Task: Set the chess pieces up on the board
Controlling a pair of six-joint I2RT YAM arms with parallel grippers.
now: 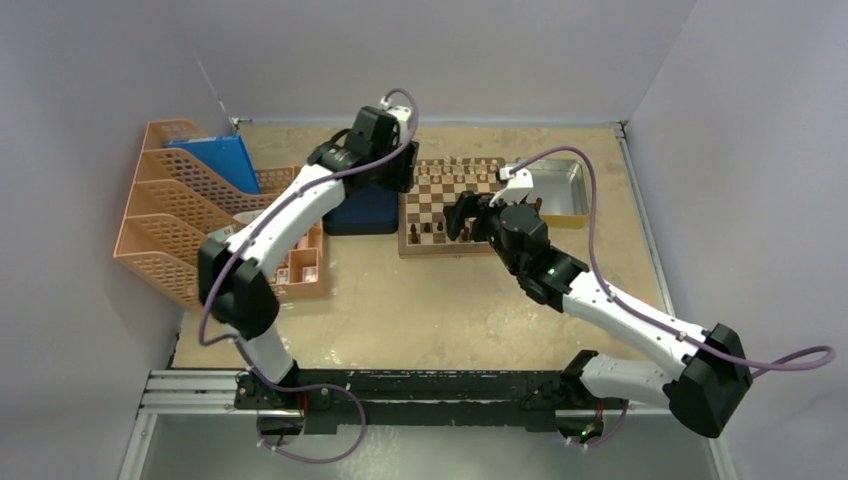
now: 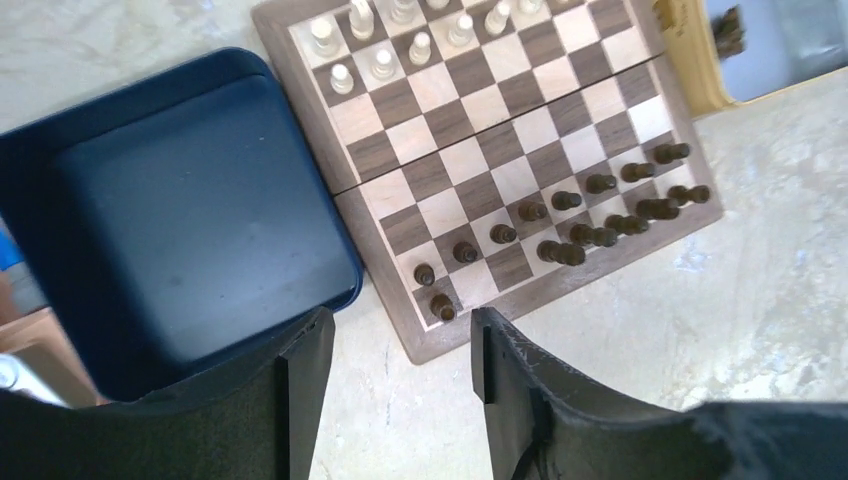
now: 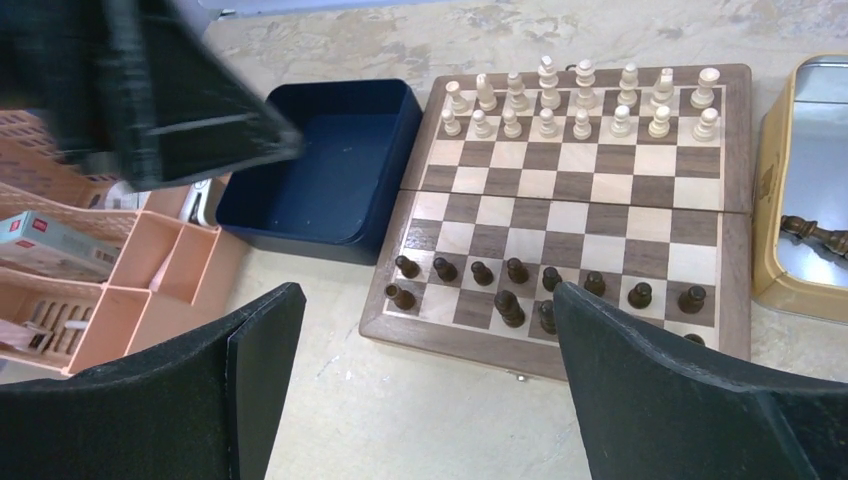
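The checkered board (image 2: 463, 153) carries two rows of white pieces (image 3: 582, 85) along its far side. A row of dark pawns (image 2: 503, 233) lines the near side. Behind them a lone dark piece (image 2: 442, 307) stands in the left corner, then bare squares, then several dark pieces (image 2: 627, 224) toward the right. My left gripper is open and empty, above the board's left edge. Over the board's near right part, my right gripper stays open with nothing between its fingers. More dark pieces (image 3: 815, 233) lie in the yellow-rimmed tin (image 3: 768, 190).
An empty dark blue tray (image 3: 335, 170) sits left of the board. Farther left are an orange organizer (image 1: 160, 215) and a blue box (image 1: 222, 160). Bare table (image 1: 440, 310) lies in front of the board. The left arm intrudes on the right wrist view.
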